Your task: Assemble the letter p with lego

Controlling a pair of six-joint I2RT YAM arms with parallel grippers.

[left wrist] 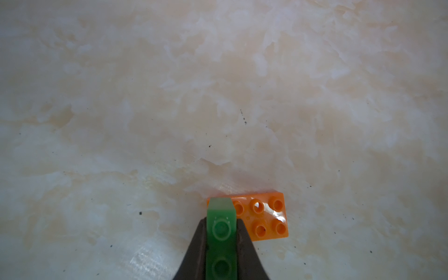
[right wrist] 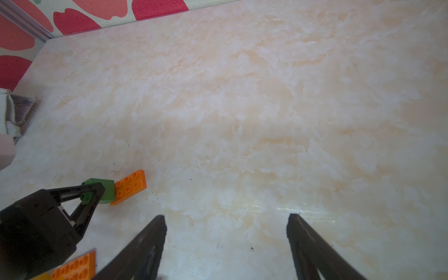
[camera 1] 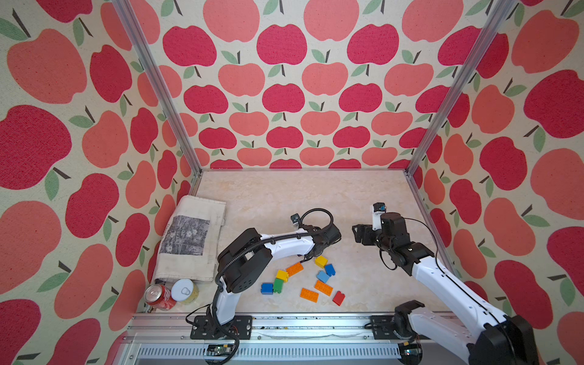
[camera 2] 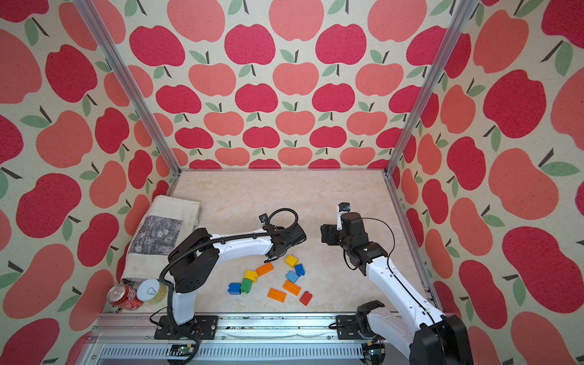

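In the left wrist view, my left gripper is shut on a green brick [left wrist: 221, 252]. The green brick covers the left end of an orange brick [left wrist: 268, 214] with studs facing up. From the right wrist side, that orange brick [right wrist: 129, 186] sits right against the green one [right wrist: 107, 189]; whether they are joined I cannot tell. My left arm hides both from the top views. Off to the right, my right gripper stands open and empty over bare table.
Toward the front lie several loose bricks: yellow [camera 1: 321, 261], dark blue [camera 1: 329, 269], light blue [camera 1: 323, 276], orange [camera 1: 309, 294], red [camera 1: 338, 298] and green [camera 1: 278, 285]. A cloth [camera 1: 188, 234], red can [camera 1: 158, 296] and jar [camera 1: 184, 291] occupy the left. The table's back half is clear.
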